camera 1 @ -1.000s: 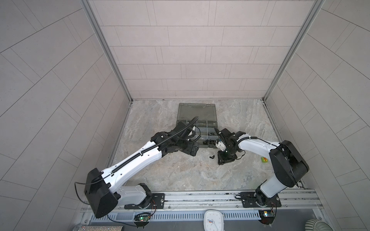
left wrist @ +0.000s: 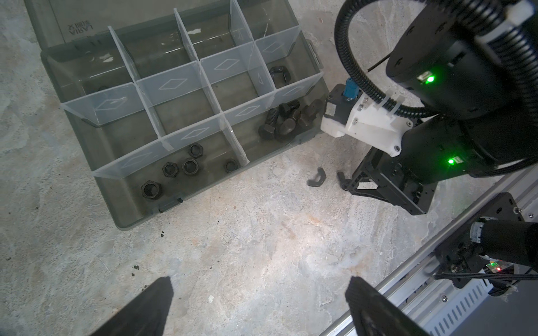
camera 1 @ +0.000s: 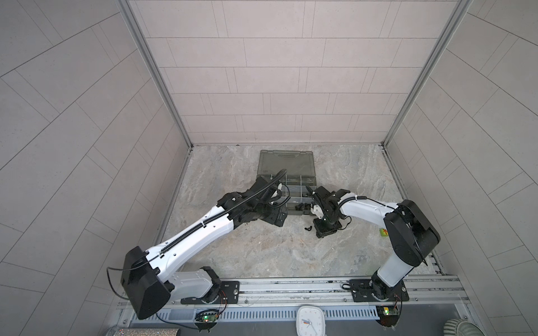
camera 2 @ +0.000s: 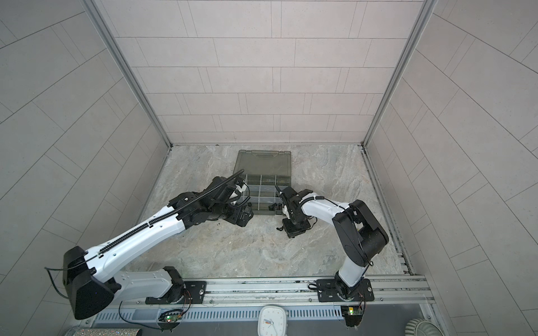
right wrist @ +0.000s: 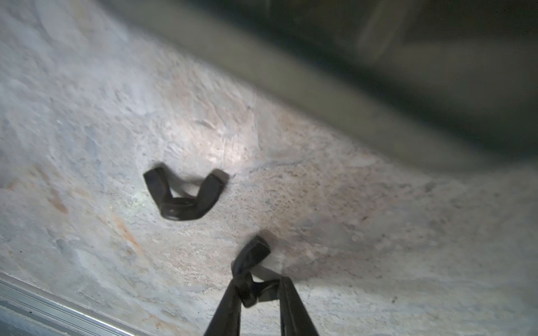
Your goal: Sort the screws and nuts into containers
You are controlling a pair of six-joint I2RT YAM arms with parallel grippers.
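Note:
Two dark wing nuts show in the right wrist view. One wing nut (right wrist: 182,204) lies free on the table; another wing nut (right wrist: 249,274) is between the fingertips of my right gripper. Whether the fingers are clamped on it or only around it, I cannot tell. In the left wrist view, the free wing nut (left wrist: 317,178) lies just left of my right gripper's tips. My left gripper is wide open over bare table, empty. The compartment box (left wrist: 168,201) holds several hex nuts (left wrist: 190,166) front left and bolts (left wrist: 285,126) front right.
The box's lid (camera 1: 287,163) lies open at the back. Its front wall (right wrist: 358,128) passes close to my right gripper. A third wing nut (left wrist: 279,73) sits in a right-hand compartment. Tiny dark crumbs (left wrist: 136,267) dot the table, whose front middle is clear.
My right arm has shifted a little to the left, its gripper coming closer to the free wing nut. The left arm has barely moved.

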